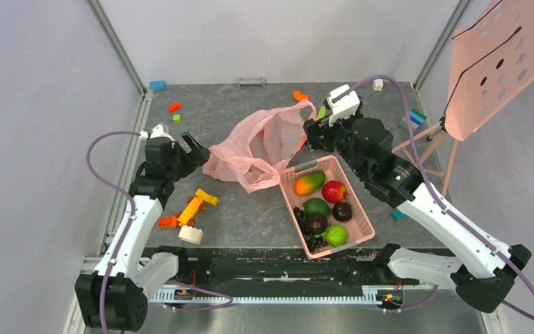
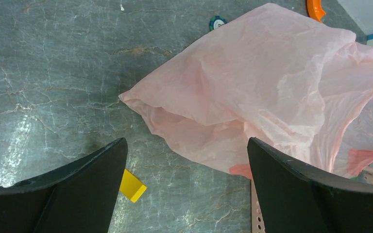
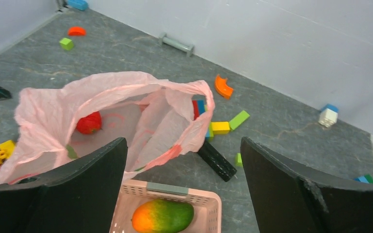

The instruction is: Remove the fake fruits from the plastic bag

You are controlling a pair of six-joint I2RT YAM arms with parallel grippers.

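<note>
The crumpled pink plastic bag [image 1: 240, 149] lies mid-table, its mouth toward the right. Through that mouth, a red fruit [image 3: 89, 123] shows inside in the right wrist view, with a sliver of something green [image 3: 72, 152] near it. The top view does not show the red fruit. At the bag's left end stands my left gripper [image 1: 201, 152], open and holding nothing; the bag [image 2: 252, 92] is beyond its fingers. My right gripper [image 1: 320, 134] is open and empty, right of the bag's mouth and clear of it.
A pink basket [image 1: 368, 226] holding several fruits, among them a mango [image 3: 162, 216], sits right of the bag. A yellow toy vehicle [image 1: 193, 207] and white block [image 1: 190, 234] lie front left. A black cylinder [image 3: 216, 161] and loose blocks lie right of the bag.
</note>
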